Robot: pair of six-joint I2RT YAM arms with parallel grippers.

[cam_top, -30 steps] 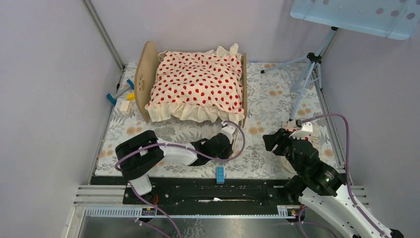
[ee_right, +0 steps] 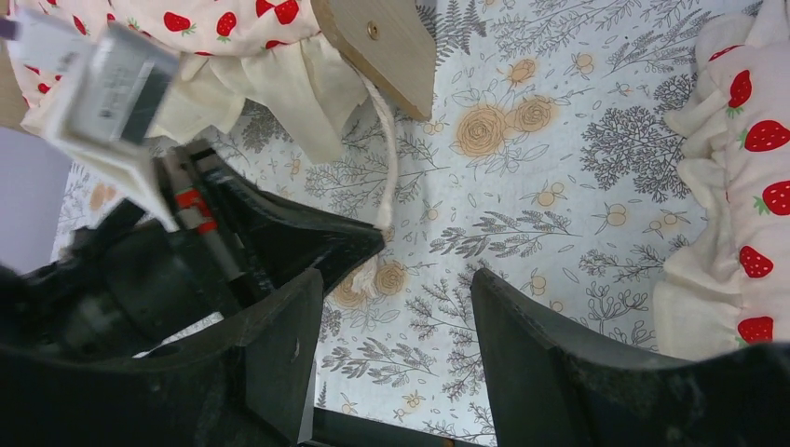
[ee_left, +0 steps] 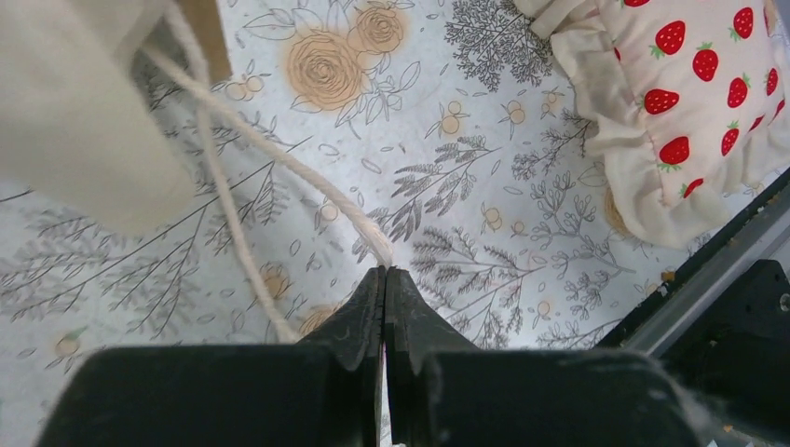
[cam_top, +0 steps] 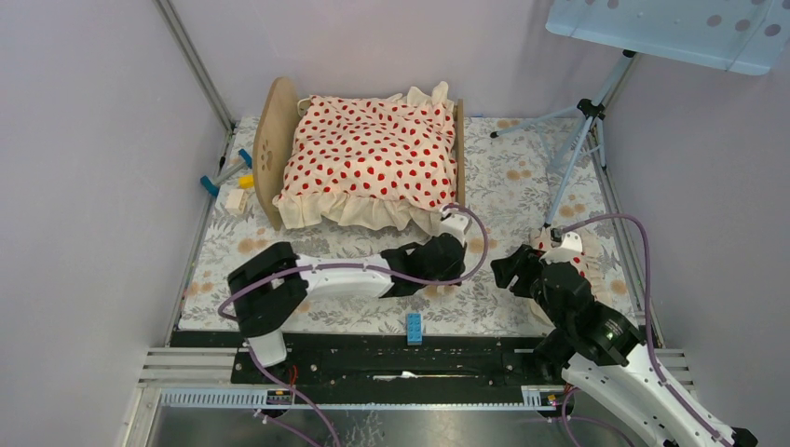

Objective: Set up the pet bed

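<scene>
The wooden pet bed [cam_top: 267, 154] holds a strawberry-print cushion [cam_top: 368, 154] with cream ruffles. In front of its right corner, my left gripper is shut on a white rope [ee_left: 331, 191] that runs from the bed's side; another strand lies beside it. In the right wrist view this rope [ee_right: 388, 163] hangs from the wooden side panel. My right gripper stands open over the cloth, with nothing between its fingers. A small strawberry pillow [ee_right: 745, 214] lies at the right, partly under the right arm in the top view.
A blue stand [cam_top: 587, 130] with a tilted board occupies the back right. Small blue and yellow pieces [cam_top: 245, 181] and a pale block [cam_top: 237, 201] lie left of the bed. A blue brick [cam_top: 415, 328] lies at the front edge. Cloth between bed and pillow is clear.
My left gripper has moved right and toward the back, nearer the bed's front right corner. My right arm has shifted only slightly.
</scene>
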